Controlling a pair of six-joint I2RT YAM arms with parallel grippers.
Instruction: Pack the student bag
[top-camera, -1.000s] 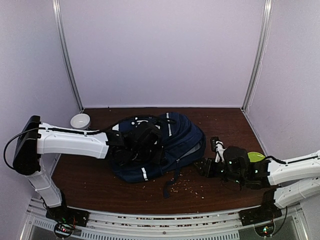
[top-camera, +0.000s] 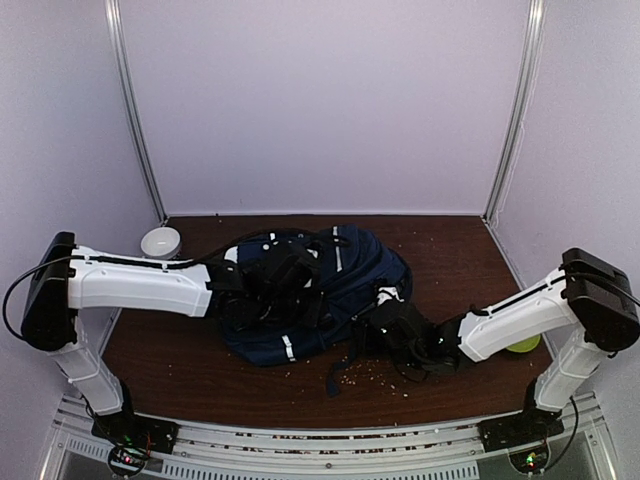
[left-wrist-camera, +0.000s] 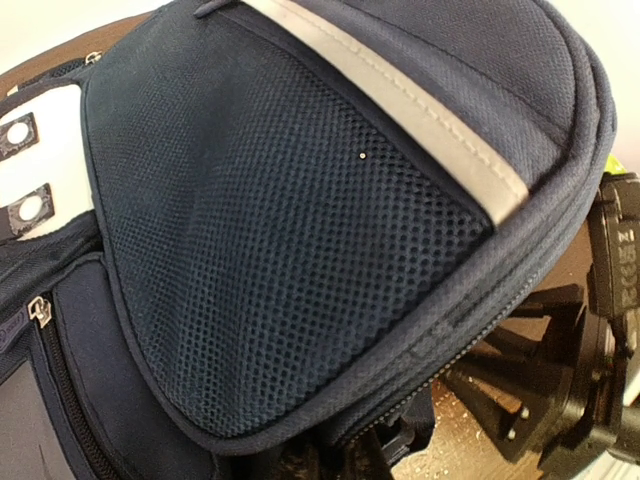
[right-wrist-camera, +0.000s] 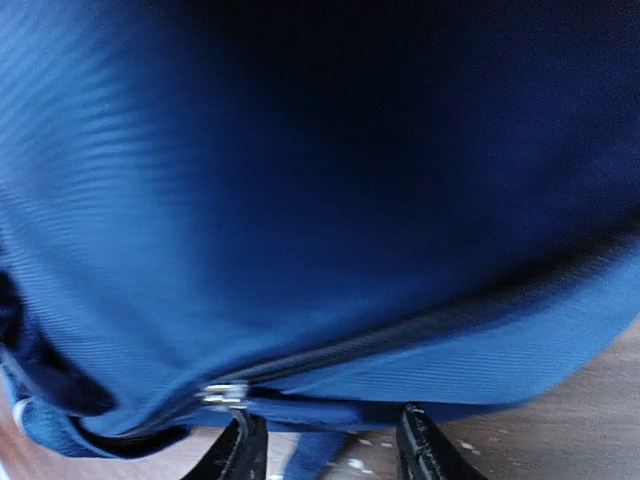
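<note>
A navy backpack (top-camera: 345, 260) lies on its side on the dark table, with a mesh pocket (left-wrist-camera: 280, 220) and white reflective strip in the left wrist view. My left gripper (top-camera: 315, 310) is over the bag's middle, shut on its fabric at the bottom of the left wrist view, fingertips mostly hidden. My right gripper is at the bag's lower right edge, fingers apart, beside a zipper (right-wrist-camera: 225, 393) and a seam; in the top view it is partly hidden by its wrist. A strap hangs onto the table below.
A white bowl (top-camera: 161, 241) stands at the back left, a green round item (top-camera: 522, 344) at the right edge under my right arm. Small crumbs lie on the table's front middle. The back right of the table (top-camera: 460, 250) is clear.
My right gripper has moved leftward from the table beside the bag to the bag's lower right edge. The left arm and backpack look almost unchanged.
</note>
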